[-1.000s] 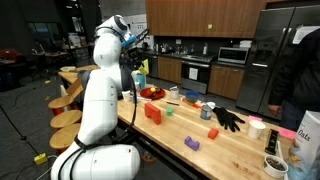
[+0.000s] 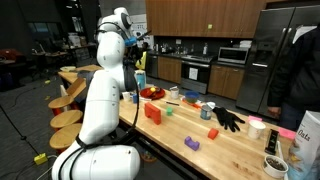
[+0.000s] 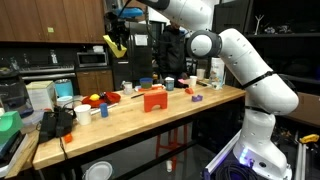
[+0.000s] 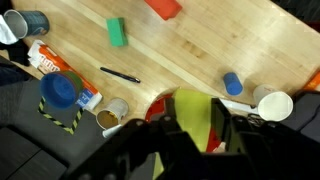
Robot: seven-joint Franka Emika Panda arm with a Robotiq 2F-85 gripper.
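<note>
High above the counter, my gripper is shut on a yellow object (image 4: 192, 108) that hangs down between its dark fingers. In the second exterior view the yellow object (image 3: 115, 47) shows below the wrist, well clear of the counter. The first exterior view has the same yellow object (image 2: 141, 62) at the far left end. A red bowl (image 4: 157, 106) lies below it in the wrist view, partly hidden behind the yellow object and the gripper. What the yellow object is, I cannot tell.
Around the bowl are a blue cylinder (image 4: 232, 83), a white mug (image 4: 272, 102), a dark pen (image 4: 121, 75), a green block (image 4: 117, 32), a red block (image 4: 164, 7) and a blue cup (image 4: 61, 90). Open wood lies between them. A red box (image 3: 155, 101) stands farther along the counter.
The yellow object and the gripper have shifted slightly at the far left end of the counter. The yellow object stays held, and the things on the counter look unmoved.
</note>
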